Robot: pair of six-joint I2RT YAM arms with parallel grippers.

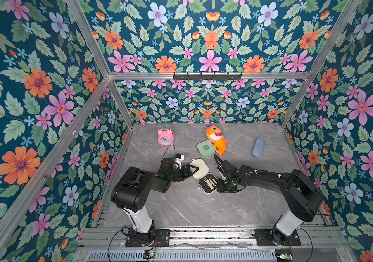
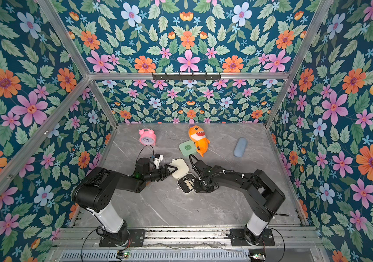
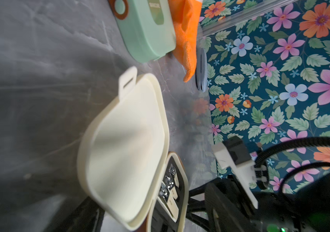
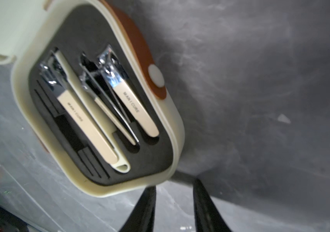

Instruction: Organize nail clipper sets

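Observation:
The cream nail clipper case (image 4: pixel 178 131) lies open mid-table, its lid (image 3: pixel 122 147) to the back. In its dark foam sit two clippers, including one (image 4: pixel 136 106) by the brown clasp side, and other slim tools. My left gripper (image 1: pixel 194 169) is open at the lid's left. My right gripper is part open at the tray's right, fingertips just outside the rim, nothing seen between them.
Behind the case are a mint box (image 1: pixel 205 148) and an orange shark toy (image 1: pixel 217 139). A pink clock (image 1: pixel 165 137) stands back left, a blue case (image 1: pixel 258 147) back right. Front table is clear.

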